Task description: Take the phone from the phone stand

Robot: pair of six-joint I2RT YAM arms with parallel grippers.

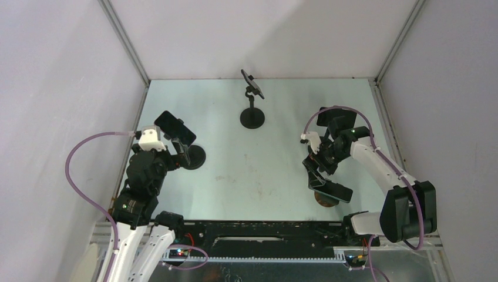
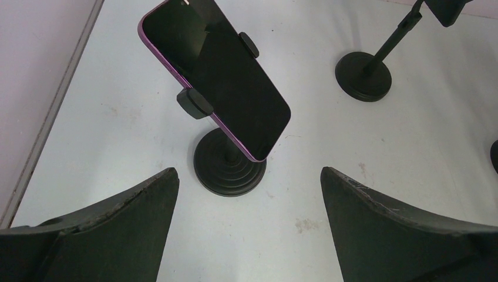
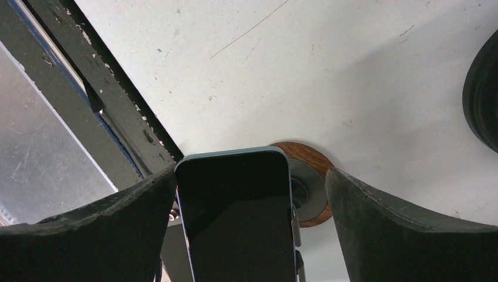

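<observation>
In the right wrist view a dark phone (image 3: 235, 211) with a pale edge lies between the spread fingers of my right gripper. The fingers stand open, with the near phone end at fingertip level. Gaps show in the picture between phone and right finger; contact on the left side cannot be made out. Below it shows the brown-rimmed round base (image 3: 302, 154) of its stand. My left gripper is open and empty, facing a purple-edged phone (image 2: 220, 70) clamped at a tilt on a black stand (image 2: 229, 179).
A third stand (image 1: 252, 117) with a tilted phone stands at the back middle. Another dark phone (image 1: 344, 115) is at the back right, behind the right arm. The table's middle (image 1: 246, 170) is clear. Walls rise at both sides.
</observation>
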